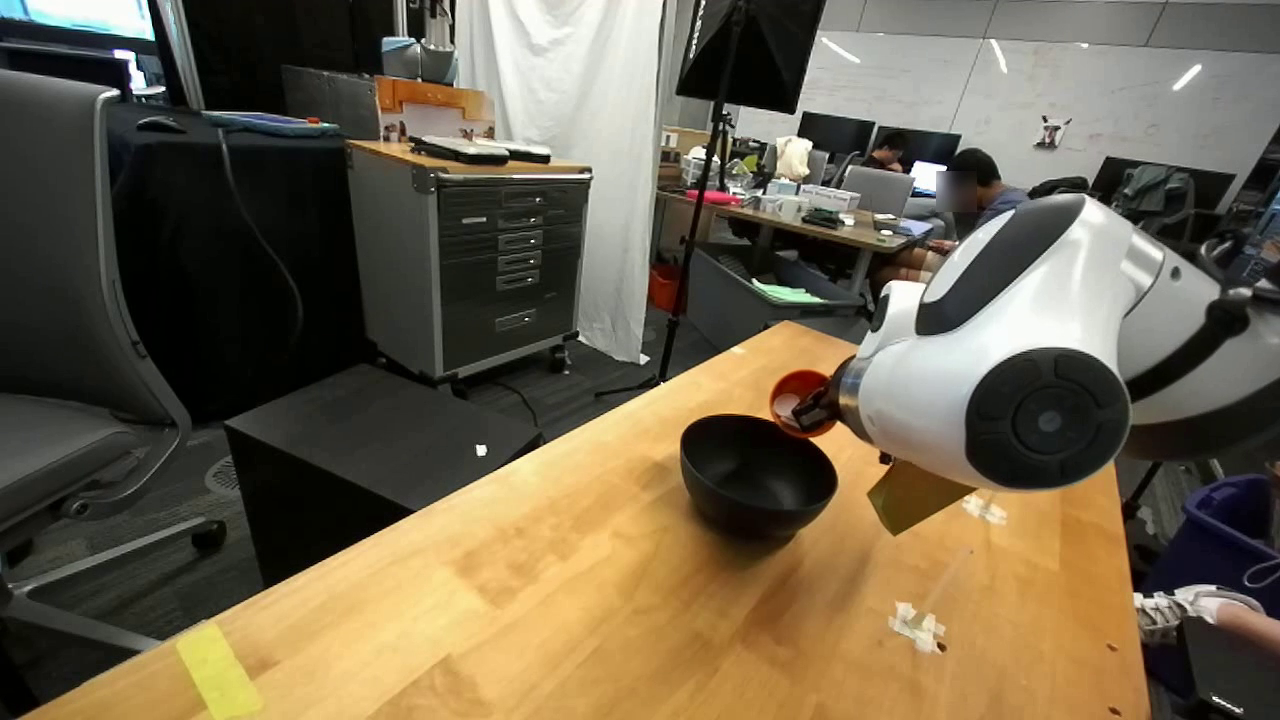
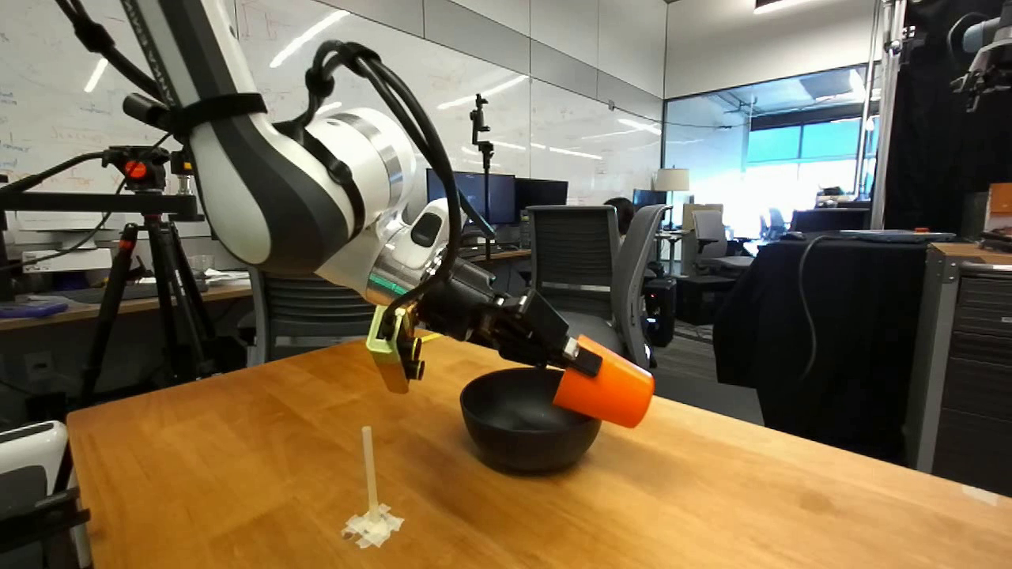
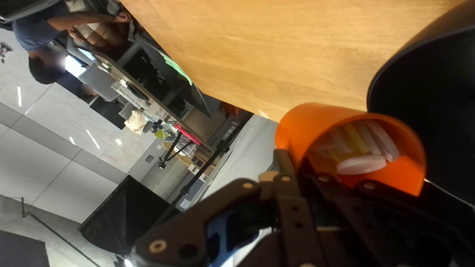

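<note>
An orange cup (image 2: 604,384) is tipped on its side, its mouth turned toward the black bowl (image 2: 531,446). My gripper (image 2: 586,359) is shut on the cup's wall and holds it up beside the bowl's rim. Inside the cup, the wrist view shows several pale, pill-shaped pieces (image 3: 361,164) and a yellowish one, lying against the lower wall. The bowl (image 1: 758,486) stands upright on the wooden table (image 1: 576,564). What shows of its inside looks empty and dark; part of it is hidden by the cup in the second exterior view.
Thin translucent sticks are taped upright on the table, one (image 2: 370,474) near the bowl. Yellow tape (image 1: 220,670) marks the near table corner. The table left of the bowl is clear. A black box (image 1: 384,438) stands beyond the table edge.
</note>
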